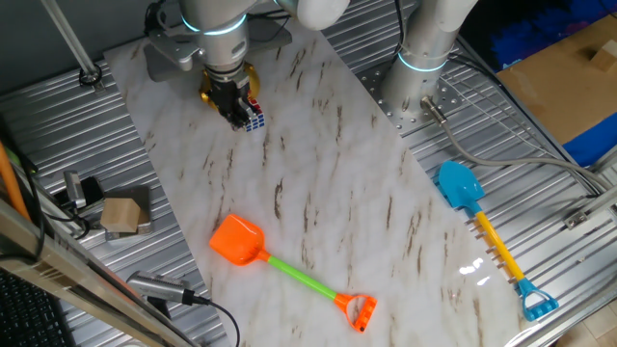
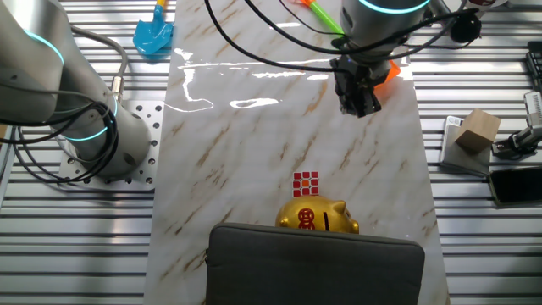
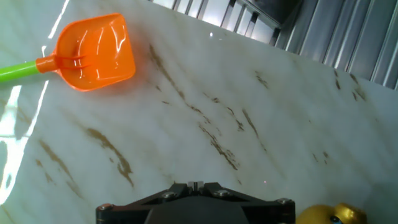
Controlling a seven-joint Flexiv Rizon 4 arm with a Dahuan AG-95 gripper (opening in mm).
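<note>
Above the marble-patterned board hangs my gripper (image 1: 236,120), its fingers together at the bottom of the wrist view, where nothing shows between the fingertips. A Rubik's cube (image 2: 306,184) rests on the board just in front of a gold piggy bank (image 2: 318,213); exterior view 2 shows my gripper (image 2: 360,103) well apart from both. In exterior view 1 the arm partly covers the cube (image 1: 254,120) and the bank. An orange shovel (image 1: 238,239) with a green handle lies on the board. Beyond the board's edge is a blue shovel (image 1: 460,184) with a yellow handle.
A dark grey case (image 2: 315,267) hides the lower part of the piggy bank in exterior view 2. On the slatted metal surface beside the board sits a wooden block (image 1: 120,215). The base of my own arm (image 1: 421,67) stands at the other side. The board's middle (image 1: 318,173) is clear.
</note>
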